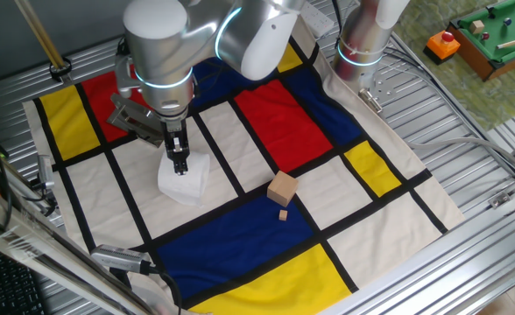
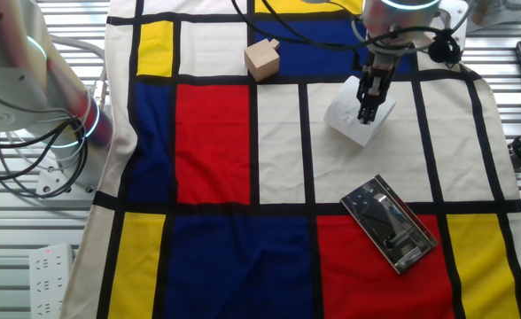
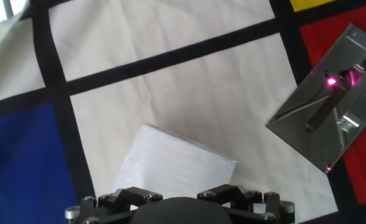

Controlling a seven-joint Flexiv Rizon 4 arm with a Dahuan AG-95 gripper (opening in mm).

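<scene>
A white block-like object (image 1: 184, 181) rests on the patterned cloth, in a white panel. My gripper (image 1: 180, 168) points down at it, its dark fingers overlapping its upper part in this view. In exterior view 2 the gripper (image 2: 367, 115) lies across the same white object (image 2: 349, 118). The wrist view shows the object (image 3: 170, 163) just beyond the dark finger linkages, its near part hidden by the gripper. Whether the fingers touch or hold it cannot be made out, nor how far apart the tips stand.
A wooden cube (image 1: 282, 188) and a tiny wooden cube (image 1: 283, 214) lie to the right of the white object. A shiny metal plate with a lever (image 2: 389, 223) lies partly on a red panel. Much of the cloth's middle, including the red panel (image 1: 284, 127), is bare.
</scene>
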